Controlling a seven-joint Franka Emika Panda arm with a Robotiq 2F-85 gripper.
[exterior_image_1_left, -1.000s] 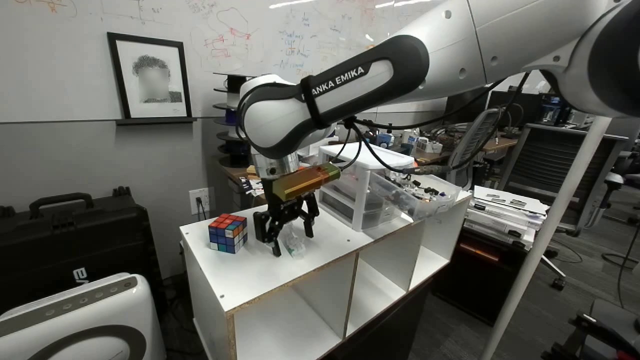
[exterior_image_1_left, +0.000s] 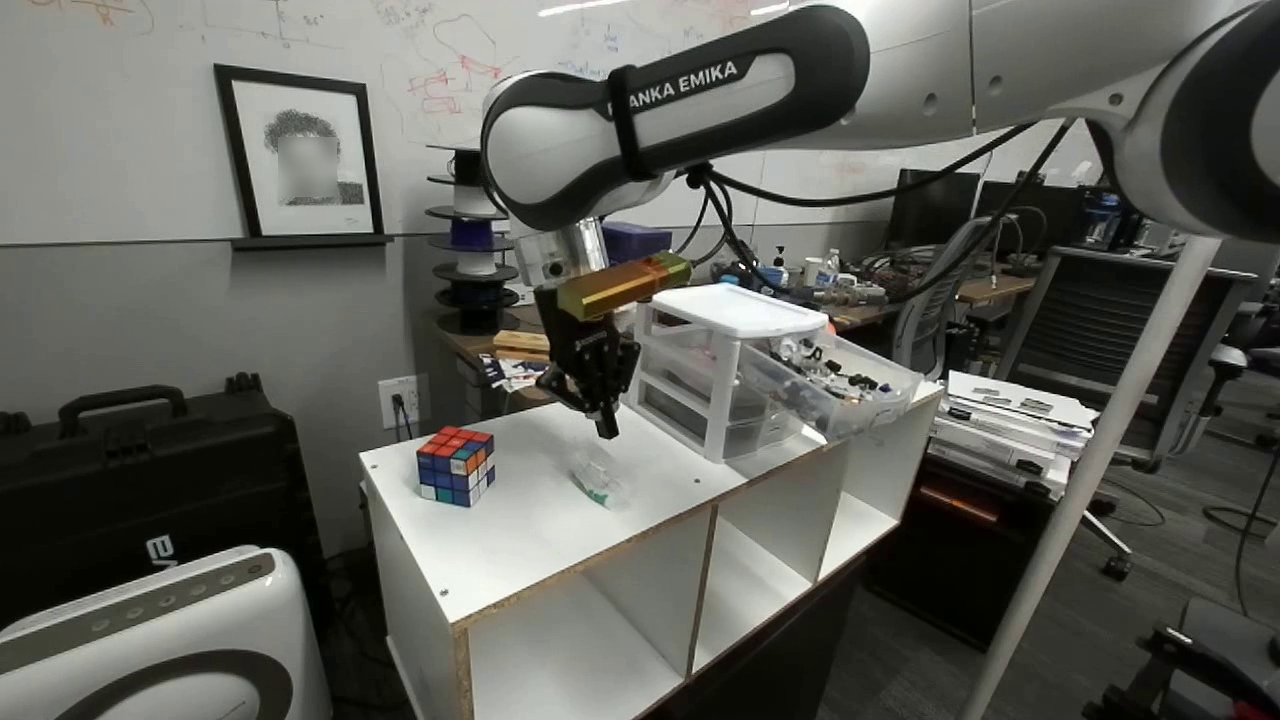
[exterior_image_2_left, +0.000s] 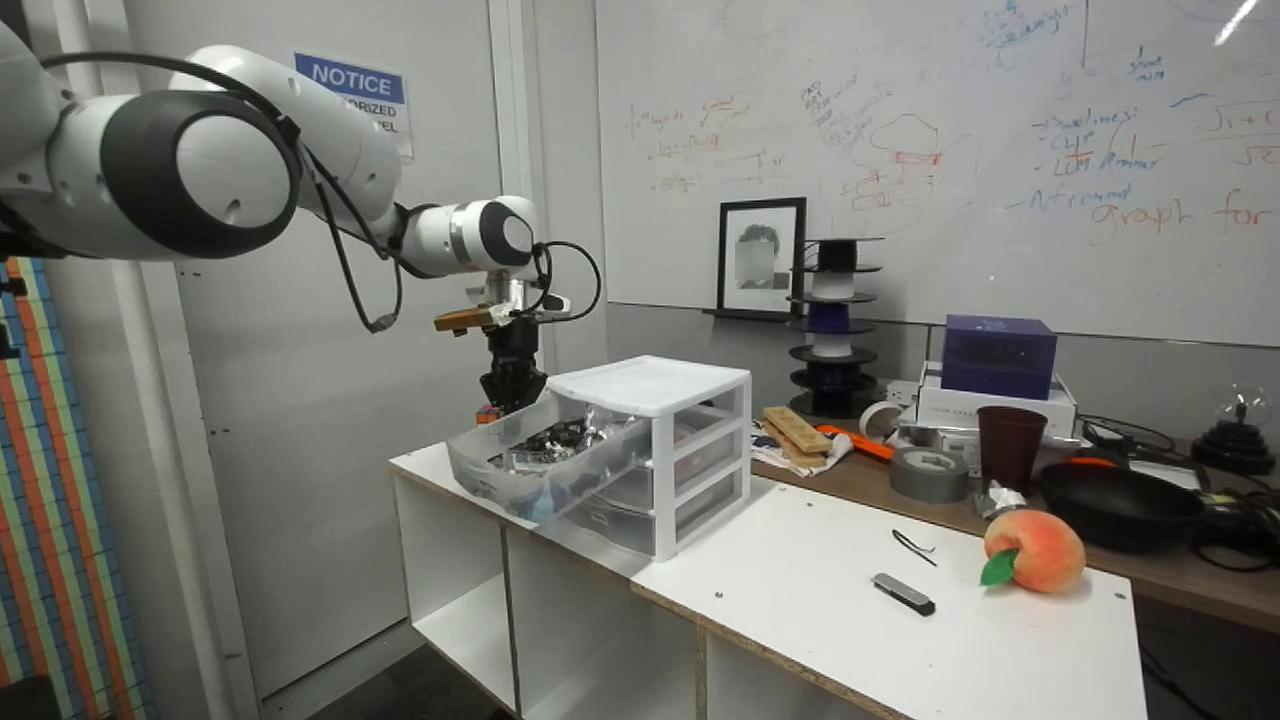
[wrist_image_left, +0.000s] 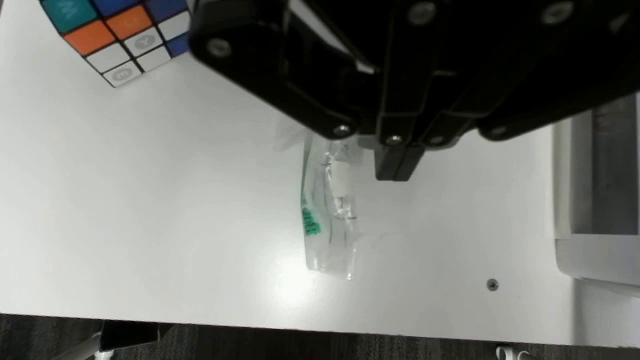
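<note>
A clear plastic packet (wrist_image_left: 331, 210) with green print lies flat on the white shelf top (wrist_image_left: 198, 198). From exterior view 1 the packet (exterior_image_1_left: 596, 482) appears below my gripper (exterior_image_1_left: 606, 422), apart from it. In the wrist view my gripper has its fingertips pressed together, with nothing showing between them; they hover to the right of the packet's upper part. The packet's far end is hidden behind the fingers' linkages. Exterior view 2 shows the gripper (exterior_image_2_left: 513, 390) behind the drawer unit, its fingertips mostly hidden.
Left of the packet sits a Rubik's cube (exterior_image_1_left: 456, 466). A drawer unit (exterior_image_1_left: 734, 314) stands on the right, its top drawer (exterior_image_1_left: 828, 382) pulled out and full of small parts. In exterior view 2 a peach (exterior_image_2_left: 1034, 552) and a grey stick (exterior_image_2_left: 903, 593) lie past the unit.
The arm has risen, lifting my gripper well above the shelf and a little to the right. Its fingers have gone from open to shut. The packet stays on the shelf, slightly shifted.
</note>
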